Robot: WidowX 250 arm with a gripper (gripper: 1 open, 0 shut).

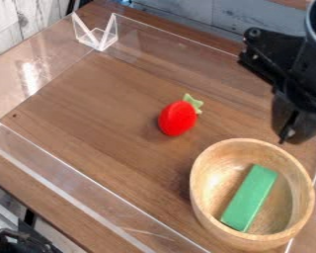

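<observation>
A light wooden bowl [207, 188] sits at the lower right, with a green block [248, 198] lying inside it. My black gripper [287, 132] hangs at the upper right, above the back rim of the bowl; it looks shut, with nothing visible between its fingers, though its tips are dark and hard to make out. A red strawberry [177, 119] with a green top lies left of the gripper, behind the bowl.
The wooden tabletop [88, 119] is clear on the left. Clear plastic walls edge it, with a clear V-shaped piece [98, 35] at the back left.
</observation>
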